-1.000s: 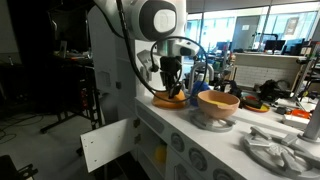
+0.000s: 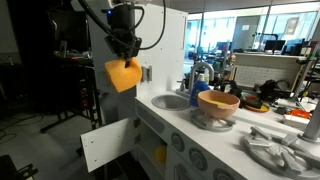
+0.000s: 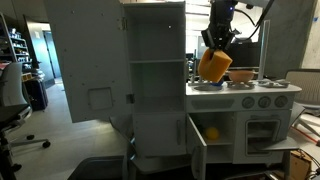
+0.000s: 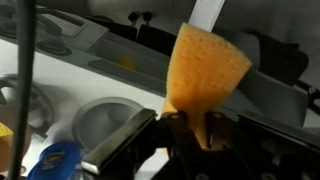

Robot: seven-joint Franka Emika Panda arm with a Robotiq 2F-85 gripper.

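My gripper (image 2: 124, 58) is shut on an orange sponge-like piece (image 2: 124, 74), which hangs below it in the air, to the left of the toy kitchen counter. In the second exterior view the orange piece (image 3: 213, 66) appears in front of the counter's left part, gripped at its top. The wrist view has the same orange piece (image 4: 203, 70) standing out beyond the dark fingers, hiding part of what lies behind it. The round grey sink (image 4: 106, 124) in the counter looks empty.
An orange-brown bowl (image 2: 218, 103) sits on the counter's burner, with a blue object (image 2: 202, 76) behind it. Below, a cabinet door (image 2: 108, 143) stands open, with a yellow-orange item (image 3: 211, 132) inside. A tall white cabinet (image 3: 158, 70) is close by.
The gripper has risen from the sink area and moved left past the counter's edge, carrying the orange piece with it. The bowl and the open door have stayed put.
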